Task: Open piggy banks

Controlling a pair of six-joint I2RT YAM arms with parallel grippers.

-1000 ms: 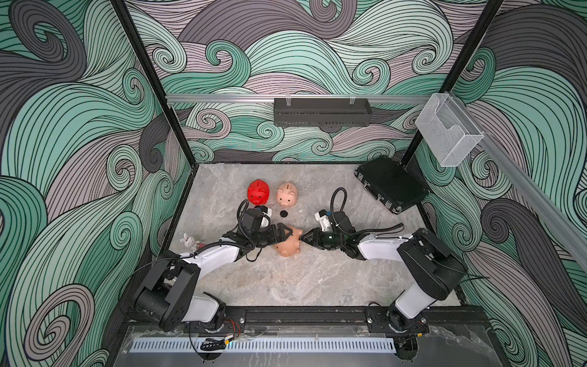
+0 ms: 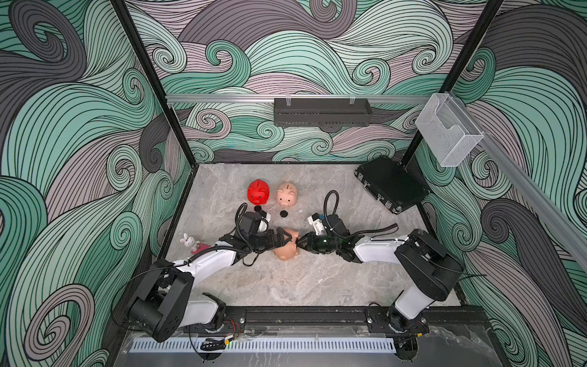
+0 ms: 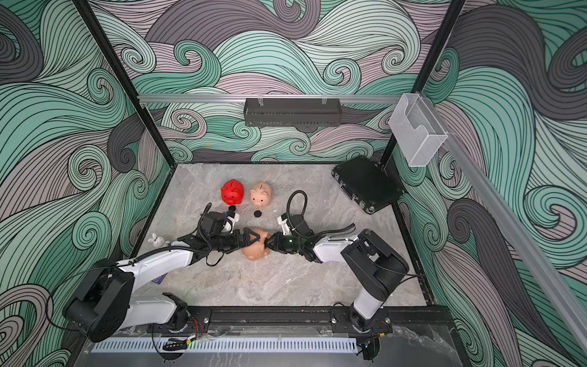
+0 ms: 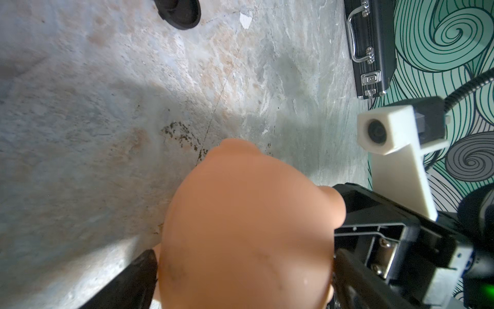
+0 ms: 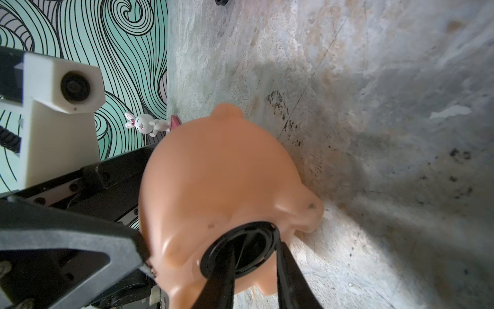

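Note:
A peach piggy bank point(image 2: 285, 250) lies on its side between my grippers, its black plug point(image 5: 247, 247) facing my right gripper, whose fingertips, part open, are at the plug. My left gripper stands open around the bank's body, one finger on either side. Behind them a red piggy bank point(image 2: 258, 190) and a paler pink one point(image 2: 286, 194) stand upright, each with a small black disc in front of it.
A black case point(image 2: 390, 183) lies at the back right. A white rabbit toy point(image 5: 144, 123) sits at the left edge. The front and right of the grey table point(image 2: 324, 281) have free room.
Both grippers and the peach bank have shifted slightly toward the front of the table and a little left over the last second.

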